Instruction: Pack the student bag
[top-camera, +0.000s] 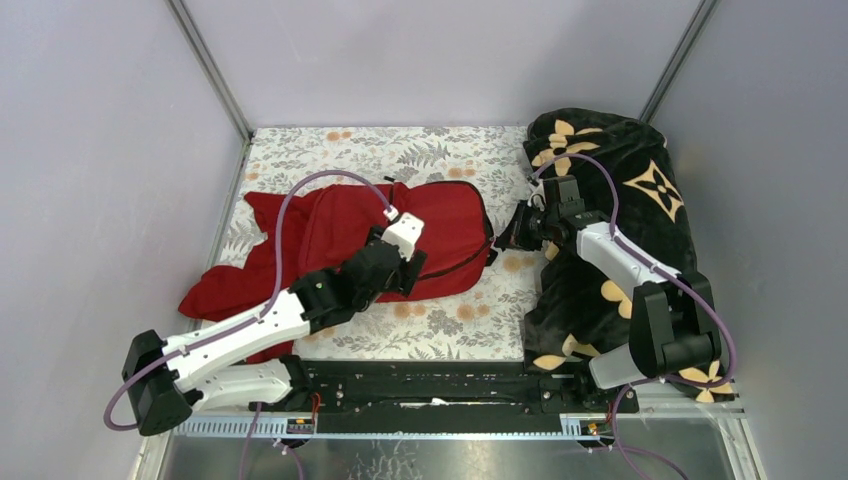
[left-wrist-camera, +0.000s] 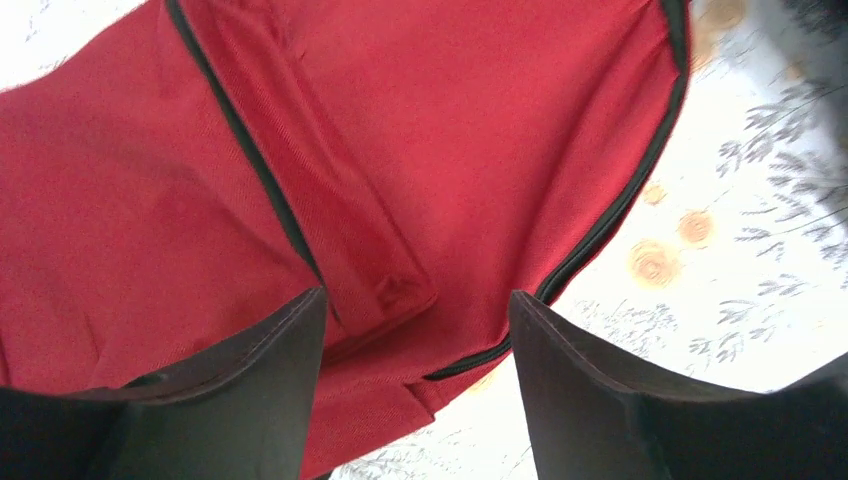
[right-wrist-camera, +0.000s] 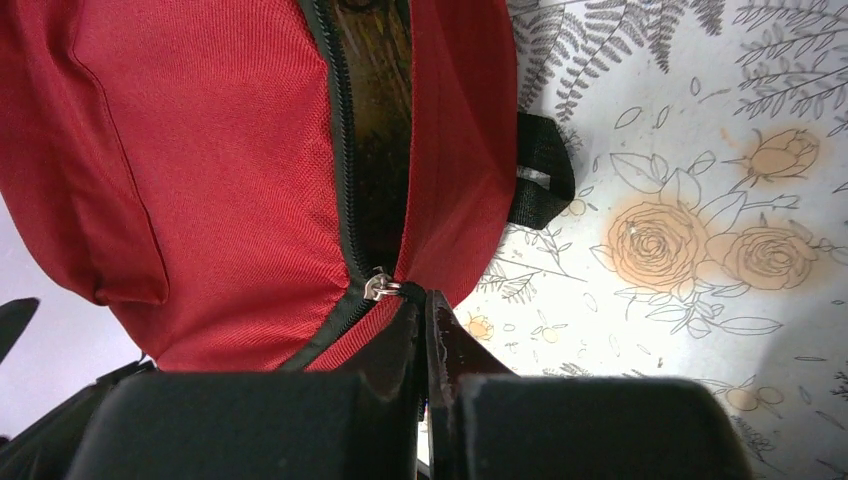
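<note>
The red bag (top-camera: 340, 230) lies flat on the floral mat. In the right wrist view its black zipper (right-wrist-camera: 345, 150) is part open, and my right gripper (top-camera: 502, 241) is shut at the metal slider (right-wrist-camera: 382, 285), on the zipper pull. My left gripper (top-camera: 405, 270) hangs over the bag's lower middle, its fingers apart; in the left wrist view red fabric (left-wrist-camera: 180, 250) and zipper tape (left-wrist-camera: 620, 200) show beneath it, nothing visibly held. A black strap loop (right-wrist-camera: 540, 200) sticks out from the bag's right end.
A black patterned blanket (top-camera: 650, 190) covers the right side. The mat (top-camera: 380, 150) is bare behind the bag and in front of it at the right. Pale walls enclose the sides and back.
</note>
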